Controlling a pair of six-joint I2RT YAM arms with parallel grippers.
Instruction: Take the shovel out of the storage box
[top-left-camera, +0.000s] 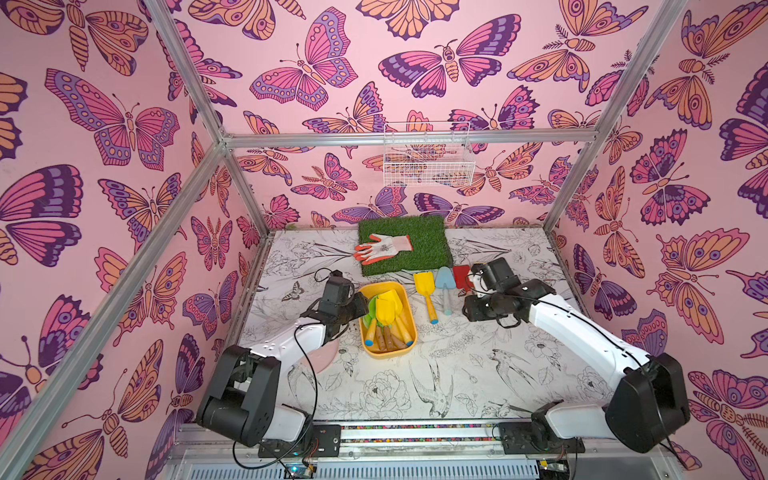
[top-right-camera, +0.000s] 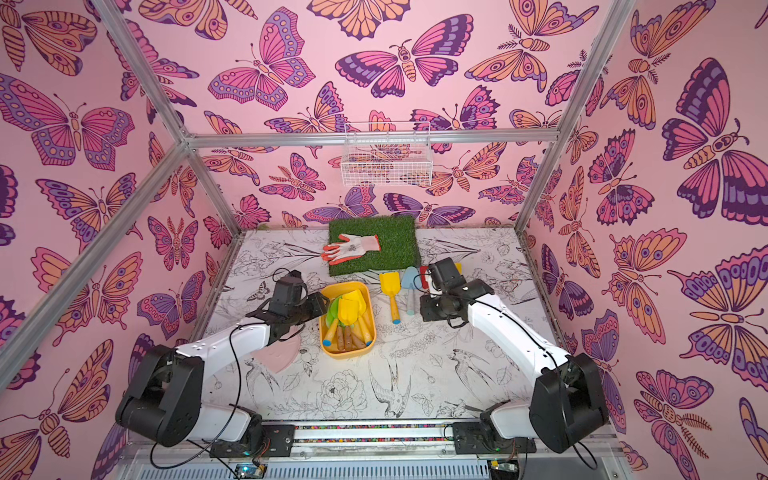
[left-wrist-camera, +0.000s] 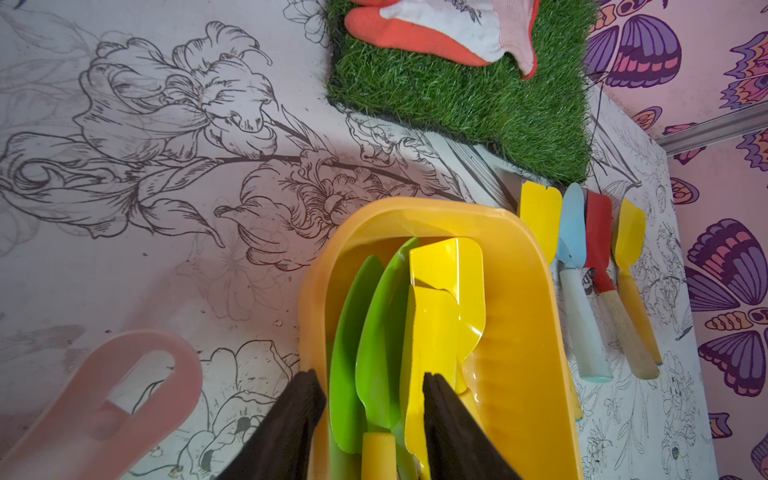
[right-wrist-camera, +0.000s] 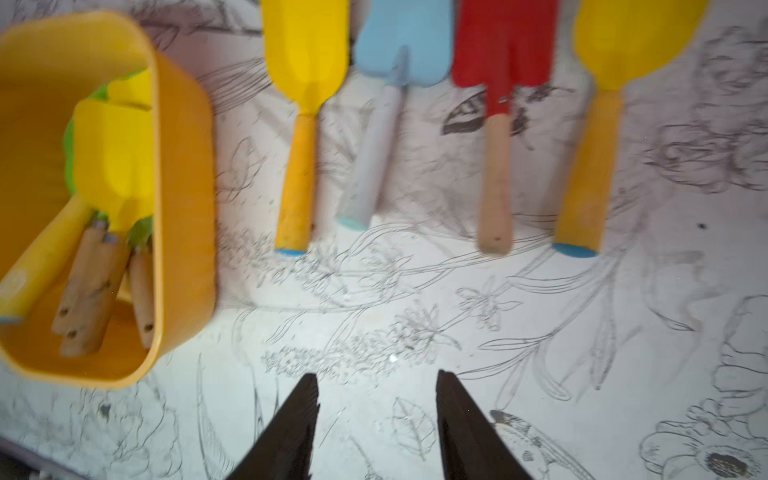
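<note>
A yellow storage box (top-left-camera: 406, 340) holds several shovels, with yellow blades (left-wrist-camera: 432, 320) and green blades (left-wrist-camera: 376, 360); the handles are wooden or yellow. My left gripper is open over the box's left part, fingers around the top of a yellow handle, not visibly closed on it. My right gripper is open above bare table, to the right of the box. In a row right of the box lie a yellow shovel (right-wrist-camera: 300, 184), a light blue shovel (right-wrist-camera: 372, 152), a red shovel (right-wrist-camera: 496, 184) and another yellow shovel (right-wrist-camera: 592, 176).
A green turf mat (top-right-camera: 392, 248) with a glove (top-right-camera: 352, 246) lies at the back. A pink object (left-wrist-camera: 128, 392) is left of the box. A wire basket (top-left-camera: 428, 172) hangs on the back wall. The table's front right is clear.
</note>
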